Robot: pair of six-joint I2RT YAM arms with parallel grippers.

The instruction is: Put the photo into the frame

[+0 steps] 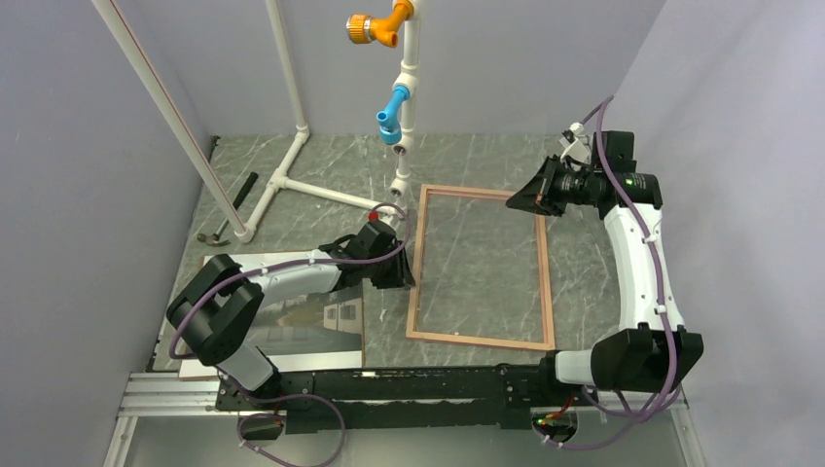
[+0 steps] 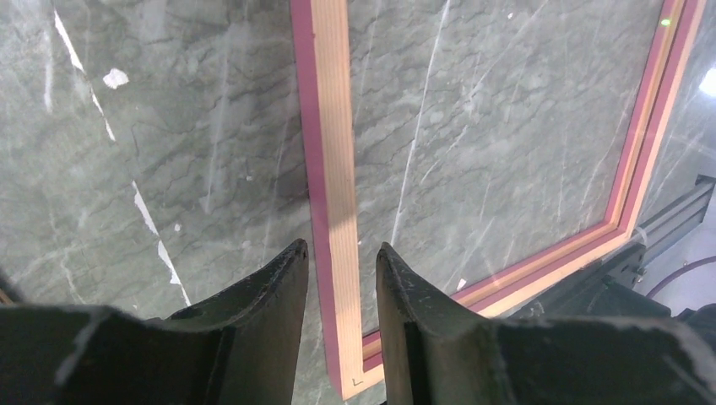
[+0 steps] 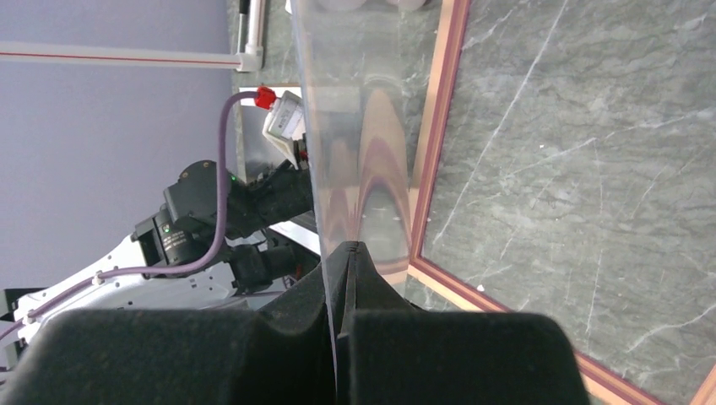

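Note:
A pale wooden frame (image 1: 477, 342) lies flat on the grey marbled surface, with that surface visible through its middle. Over its left bar, my left gripper is part open, one finger to each side of the bar in the left wrist view; contact cannot be told. A photo (image 1: 340, 336) with a grey scene lies left of the frame, partly covered by my left arm. At the frame's upper right, my right gripper (image 1: 518, 206) is shut. In the right wrist view a thin clear sheet (image 3: 384, 126) runs up from between its fingertips.
White pipes (image 1: 336, 197) stand behind the left arm, with a blue fitting (image 1: 393, 115) and an orange one (image 1: 381, 25) above. A hammer (image 1: 233, 206) lies at the far left. Bare surface (image 1: 477, 156) shows behind the frame.

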